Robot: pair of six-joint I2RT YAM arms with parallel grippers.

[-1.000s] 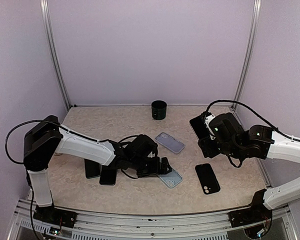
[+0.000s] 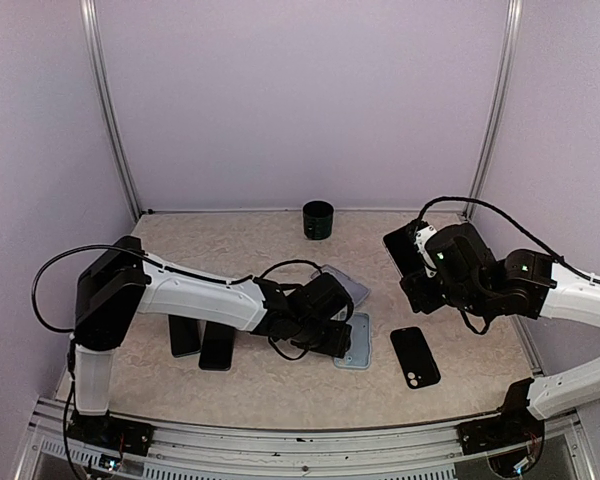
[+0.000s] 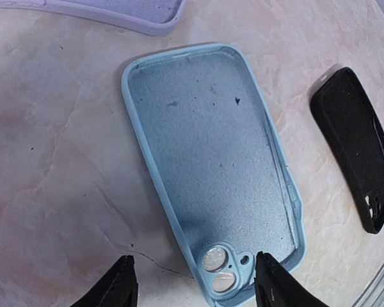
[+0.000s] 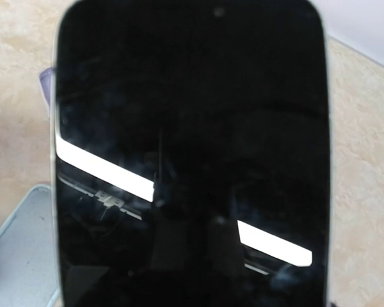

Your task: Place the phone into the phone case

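A dark phone is up at the right of the top view, with my right gripper shut on it. Its glossy black screen fills most of the right wrist view and hides that gripper's fingers. The pale blue phone case lies on the table with its open side up. In the left wrist view the blue case shows whole and empty. My left gripper stands open above its camera-hole end, with one finger left of the case and the other over its lower right.
A black case lies right of the blue one, and a lavender case behind it. Two dark phones rest under the left arm. A dark cup stands at the back. The table's front middle is free.
The blue case has turned from slanted to nearly straight and shifted slightly right. My left gripper went right. The right gripper and phone moved slightly right.
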